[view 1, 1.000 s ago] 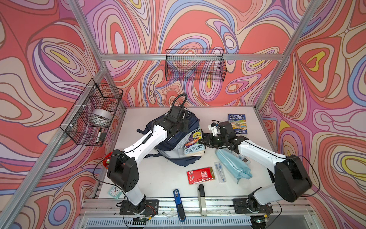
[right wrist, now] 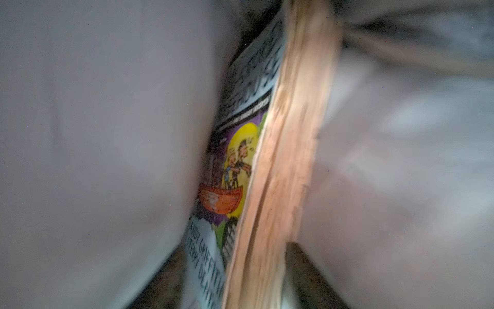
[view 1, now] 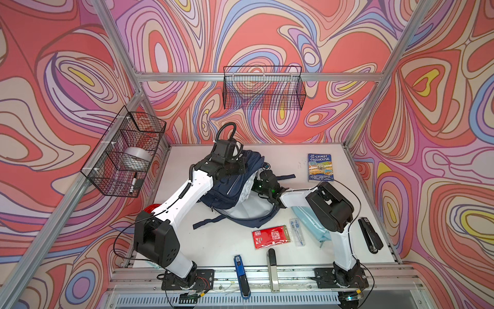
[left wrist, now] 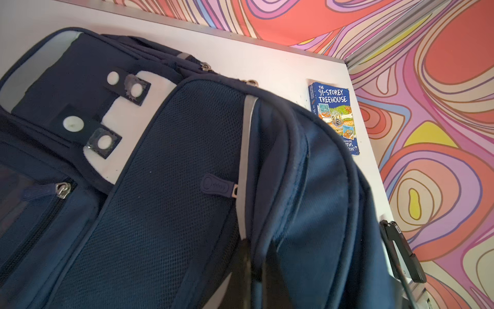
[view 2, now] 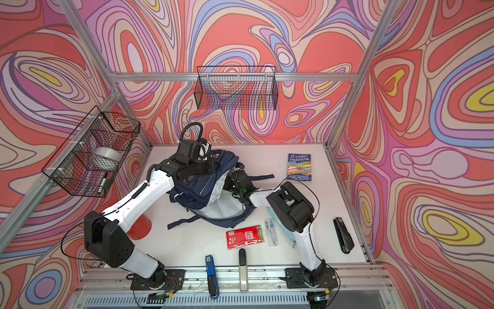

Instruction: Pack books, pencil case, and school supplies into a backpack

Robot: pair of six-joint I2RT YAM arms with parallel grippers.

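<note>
The navy backpack (view 1: 226, 193) lies on the table, its pale grey inside (view 1: 252, 208) facing front right. At its upper edge my left gripper is shut, with the fabric gathered between its dark fingers. My right gripper reaches inside the bag, its fingers spread either side of a thick book (right wrist: 275, 154). The book's cover and page edges show, tilted between the grey lining walls. At the back right lies another treehouse book (view 1: 320, 167). In front are a red packet (view 1: 271, 237), a clear pen pack (view 1: 297, 232) and a light-blue pouch (view 1: 312, 222), partly under the right arm.
A black stapler-like item (view 1: 370, 234) lies at the right edge. On the front rail are a blue tool (view 1: 241, 276) and a grey one (view 1: 272, 270). A red container (view 2: 139, 227) stands beside the left arm. Wire baskets (view 1: 263, 90) hang at the back and left.
My right gripper has moved left into the backpack, taking the book out of the top left view. My left gripper and the bag's edge have shifted left.
</note>
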